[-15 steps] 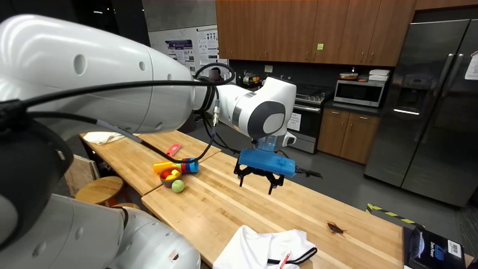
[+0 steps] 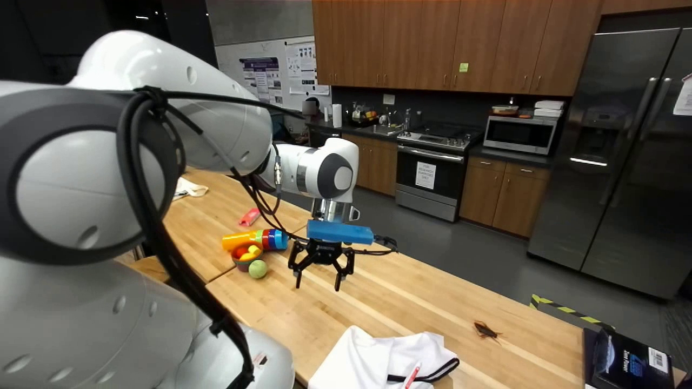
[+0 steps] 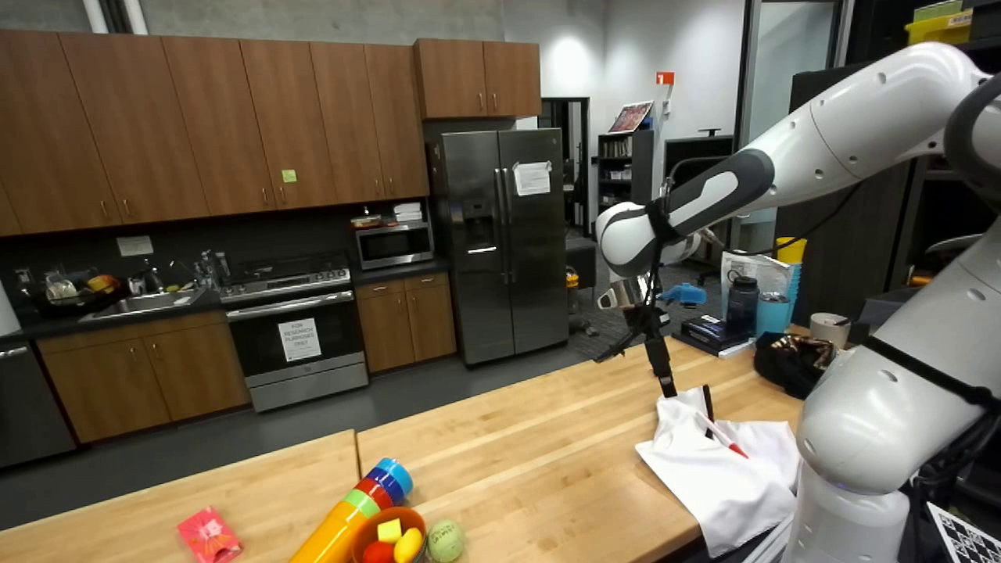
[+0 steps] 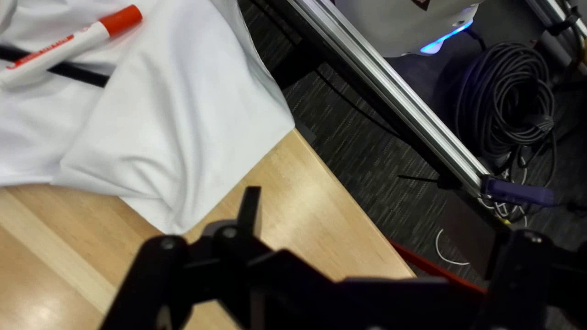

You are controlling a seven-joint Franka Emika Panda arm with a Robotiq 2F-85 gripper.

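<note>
My gripper [image 2: 318,285] hangs open above the wooden table, with nothing between its fingers. In the wrist view one dark finger [image 4: 250,211] stands out against the wood; the rest of the gripper is dark and blurred. A crumpled white cloth [image 2: 370,360] with a black band lies at the table's near edge. On the cloth rests a white marker with a red cap [image 4: 121,21]. Exterior view 2 shows a finger [image 3: 662,366] in line with the cloth [image 3: 722,469]; contact cannot be told from there, but exterior view 1 shows them apart.
Colored stacked cups [image 2: 273,239] lie on their side by a bowl [image 2: 244,262] of toy fruit and a green ball [image 2: 257,269]. Farther along are a pink packet [image 2: 250,216], a brown insect-like object [image 2: 485,330] and a dark box [image 2: 632,363]. Mid-table is clear.
In exterior view 1 my gripper has moved left and slightly lower, and the arm has folded back with it. It is still open. The cloth, marker and other table objects have stayed put.
</note>
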